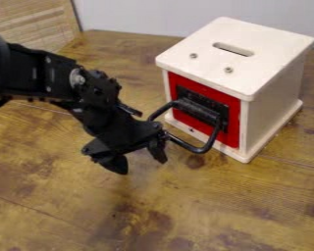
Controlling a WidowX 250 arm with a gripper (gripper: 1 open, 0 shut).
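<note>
A cream wooden box (271,108) with a red front panel (183,90) stands at the right, a slot and two bolts on its top. A black bar handle (199,147) juts from the black fitting on its front. My black gripper (136,157) is low, left of the handle's outer end, fingers angled down toward the floor. The fingertips look parted, and I see nothing between them; the handle does not appear to be held.
The wooden surface (146,216) is clear in front and to the left. A pale panel (28,20) and a wall stand along the back.
</note>
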